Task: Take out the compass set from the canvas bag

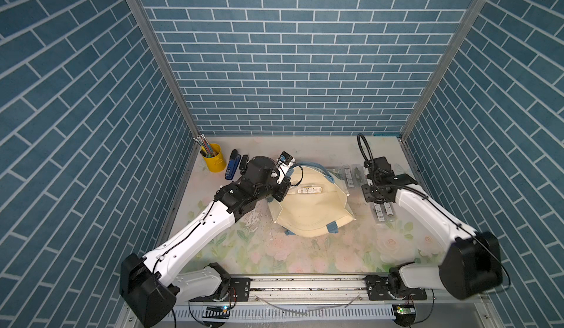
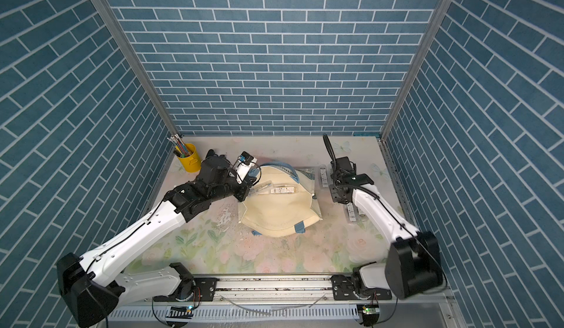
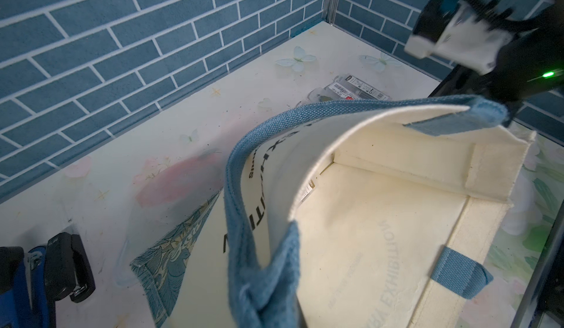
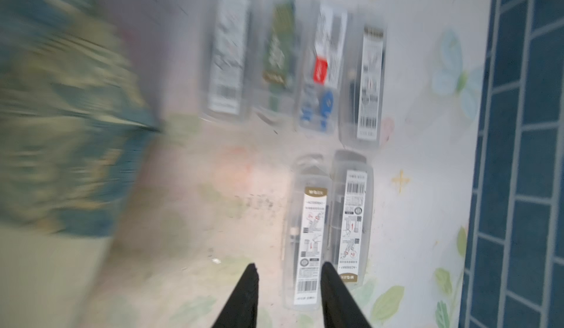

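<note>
The cream canvas bag lies open at the table's middle, with a labelled clear case inside. My left gripper is at its upper left rim, its fingers mostly hidden by the blue strap; I cannot see whether they are shut. My right gripper hovers above clear labelled cases right of the bag, fingertips apart, nothing seen lifted between them. Two cases lie side by side below it, several more behind them in a blurred row.
A yellow pen cup and blue and black staplers stand at the back left. The back strip and front middle of the table are clear. Tiled walls enclose the sides and back.
</note>
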